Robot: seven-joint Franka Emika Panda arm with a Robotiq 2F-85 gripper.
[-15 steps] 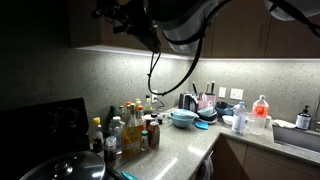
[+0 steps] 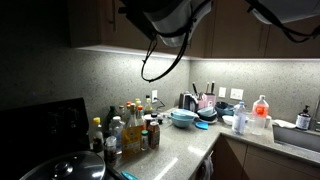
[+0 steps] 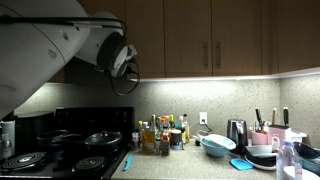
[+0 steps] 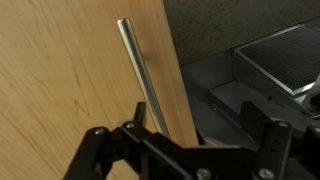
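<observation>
A long silvery bar handle runs down a light wooden cabinet door in the wrist view. My gripper stands open, with its black fingers wide apart at the bottom of that view. The handle's lower end reaches into the space between them; whether anything touches cannot be told. In exterior view 2 the gripper end is up by the wooden upper cabinets, above the stove. Exterior view 1 has the arm passing along the top, its fingertips partly hidden against the dark cabinet.
Beneath lies the black stove with a lidded pan. Several bottles crowd the counter beside it. Farther right are bowls and a knife block. A cable hangs in a loop from the arm.
In exterior view 1 the gripper end and wrist have moved up and to the right along the cabinet, and the hanging cable has shifted with them. The counter items look unchanged.
</observation>
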